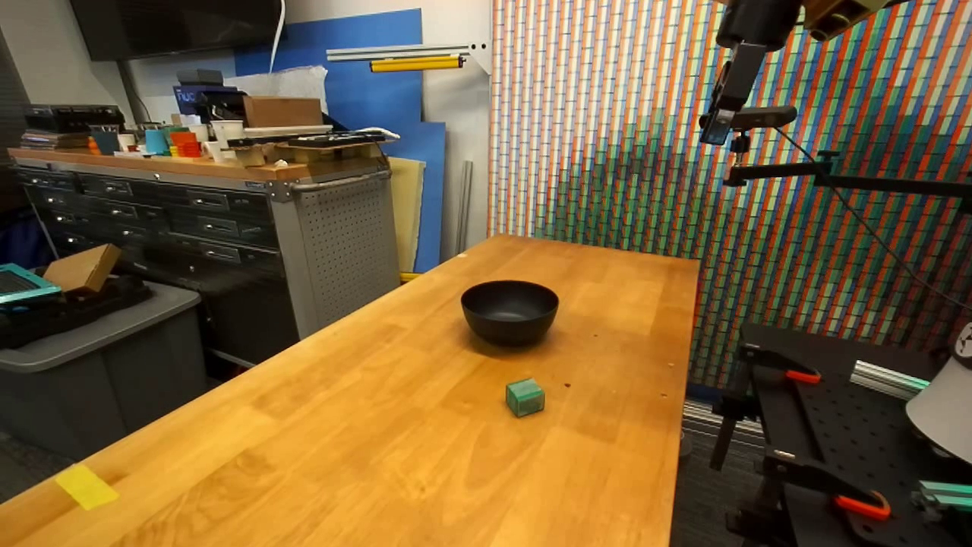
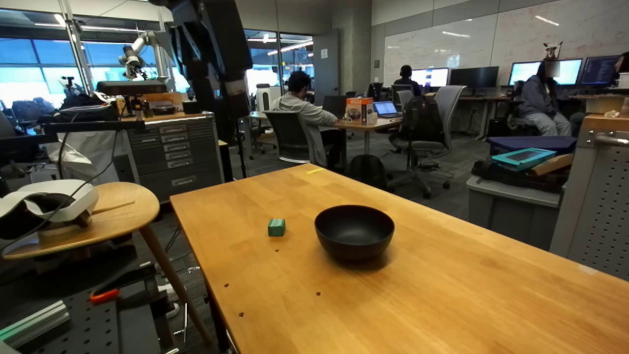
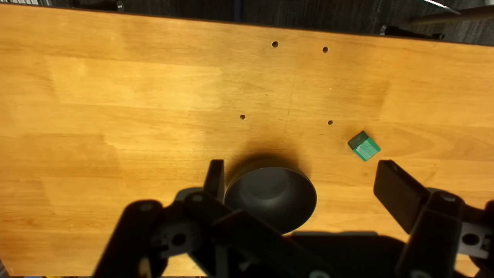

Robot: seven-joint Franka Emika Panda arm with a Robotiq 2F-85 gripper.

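Note:
A green cube (image 1: 525, 397) rests on the wooden table, a short way from a black bowl (image 1: 510, 313). In the wrist view the cube (image 3: 364, 146) lies up and to the right of the bowl (image 3: 272, 197), whose lower left is hidden behind my gripper's parts. The bowl's visible inside looks empty. High above the table, my gripper stands open, its two fingers wide apart with nothing held between them. In the second exterior view, the cube (image 2: 276, 227) sits left of the bowl (image 2: 354, 232), the two apart.
Most of the wooden table (image 1: 364, 428) is bare, with a few small holes and a yellow tape strip (image 1: 86, 486) near one edge. Beyond the table's edge stands a black perforated cart (image 1: 856, 410) with orange-handled clamps. A round side table (image 2: 127, 206) is nearby.

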